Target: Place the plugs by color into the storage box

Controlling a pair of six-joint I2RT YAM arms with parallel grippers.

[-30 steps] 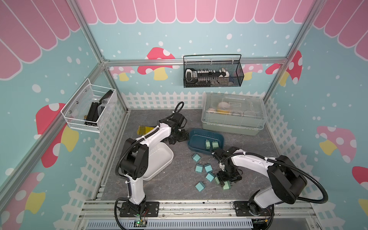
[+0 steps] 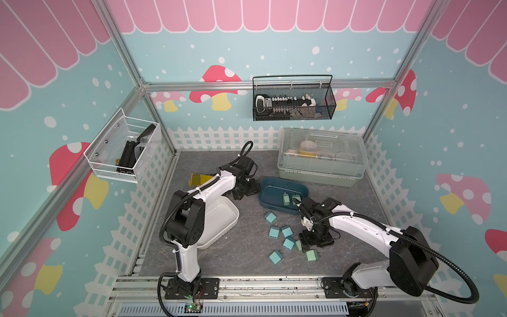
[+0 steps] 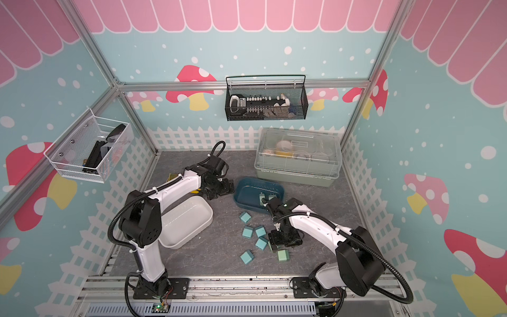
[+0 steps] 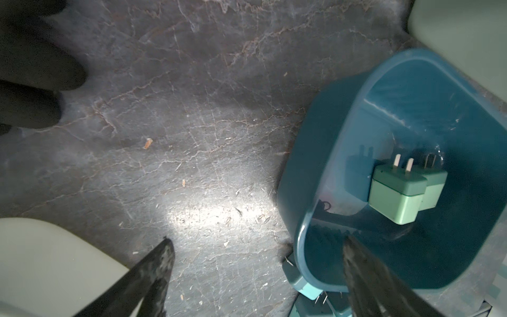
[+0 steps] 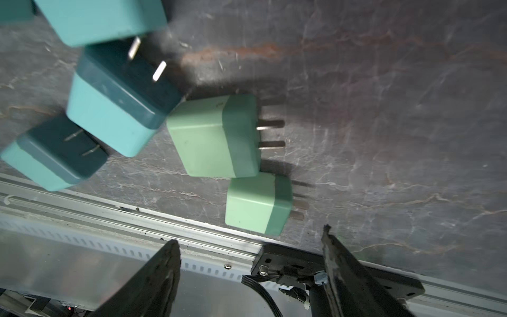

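Note:
Two green plugs [image 4: 396,192] lie inside the dark blue box [image 4: 311,174]. Two more green plugs sit on the table: one [image 5: 214,137] touches a blue plug, and the other [image 5: 258,203] is close to the front rail. Several blue plugs [image 5: 118,103] are scattered to their left. The right gripper is open above the table near the green plugs, its fingers holding nothing. Between the white box [image 2: 219,219] and the blue box hangs my left gripper, its fingers apart over bare table. The white box looks empty where it shows.
A lidded clear storage bin [image 2: 322,158] stands behind the blue box. A yellow object [image 2: 199,179] lies behind the left arm. Bare table shows in the middle and to the right of the green plugs.
My right gripper has drawn back a little from the table's green plugs. The left arm stays almost still. The plugs have hardly moved.

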